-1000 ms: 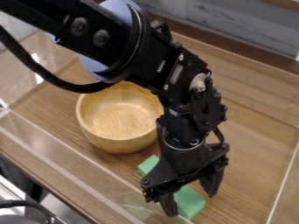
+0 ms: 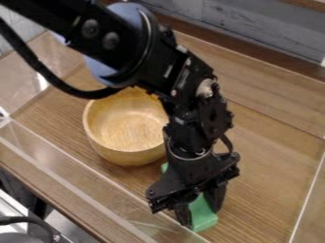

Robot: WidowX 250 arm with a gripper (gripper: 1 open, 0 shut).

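Note:
The black gripper [image 2: 193, 201] points down near the front of the table, its fingers low around a green block [image 2: 202, 219]. The block lies on the wood, partly hidden by the gripper. Whether the fingers touch or grip it is hard to tell.
A yellow-tan bowl [image 2: 112, 126] sits left of the arm. The wooden table [image 2: 264, 142] is bare to the right and behind. A grey wall and wooden ledge run along the back. Clear edges and black cables are at the left and lower left.
The gripper's fingers have drawn closer together around the green block, and the arm has shifted slightly. The bowl has not moved.

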